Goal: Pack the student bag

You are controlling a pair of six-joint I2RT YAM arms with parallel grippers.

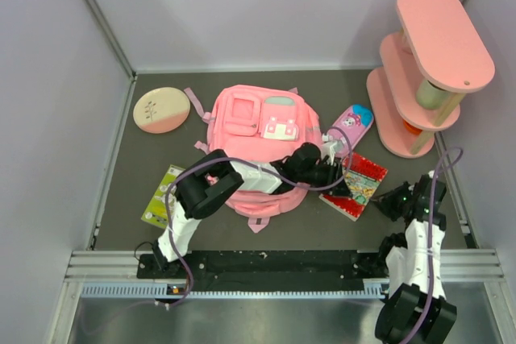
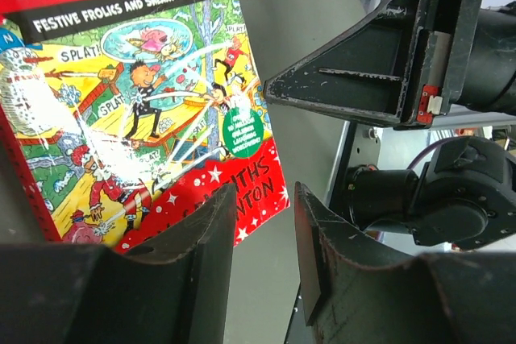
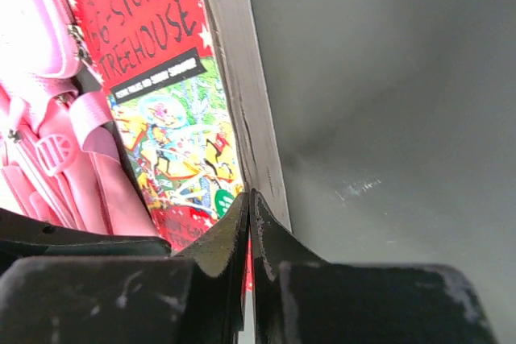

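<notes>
A red Treehouse book lies on the dark table right of the pink backpack, its cover facing up. In the top view my left gripper is over the book's left side; in the left wrist view its fingertips are at the book's lower red band, and what is between them is unclear. My right gripper is shut with nothing visible between its fingers, by the book's page edge, to its right in the top view.
A pink pencil case lies above the book. A pink shelf stands at back right. A round pink-and-cream item and a green book are at the left. Bare table lies at front centre.
</notes>
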